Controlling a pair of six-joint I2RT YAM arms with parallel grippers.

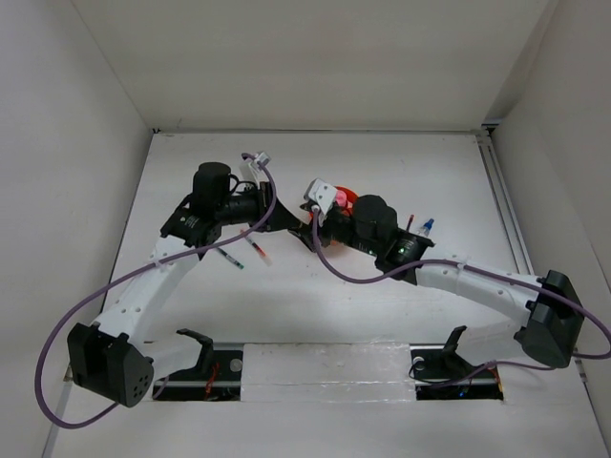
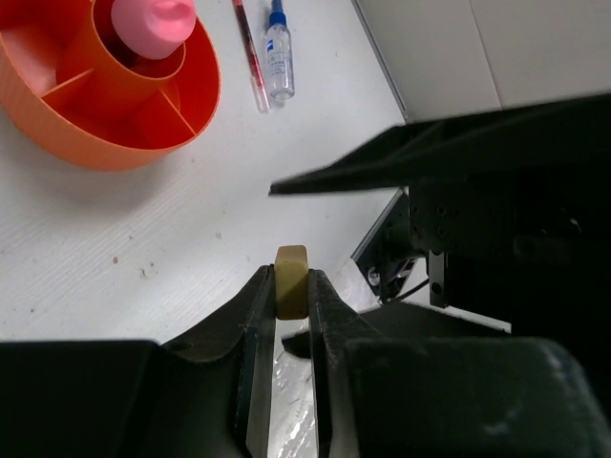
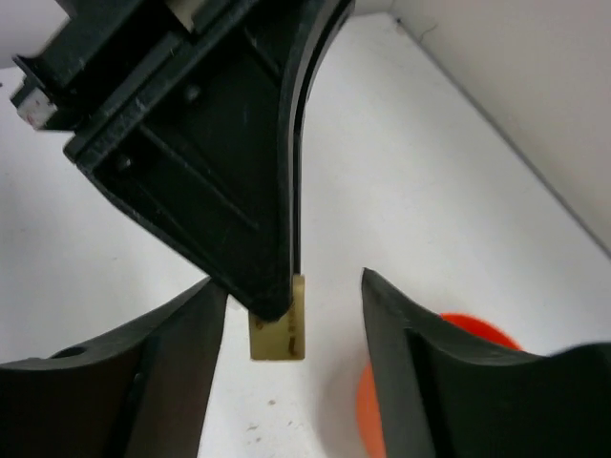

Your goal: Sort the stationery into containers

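My left gripper is shut on a small yellow block [image 2: 292, 272], held upright at its fingertips. My right gripper [image 1: 311, 229] faces it, partly open, its fingers around the block's area; in the right wrist view the block [image 3: 277, 334] appears beside the other gripper's fingers, blurred. Behind them an orange divided container [image 2: 115, 134] holds a pink object [image 2: 153, 19]. A red pen [image 2: 250, 57] and a small blue-capped bottle [image 2: 280, 62] lie on the table to its right.
Several pens [image 1: 256, 246] lie on the left of the table. The white surface [image 1: 305, 305] in front is clear. Walls bound the back and both sides.
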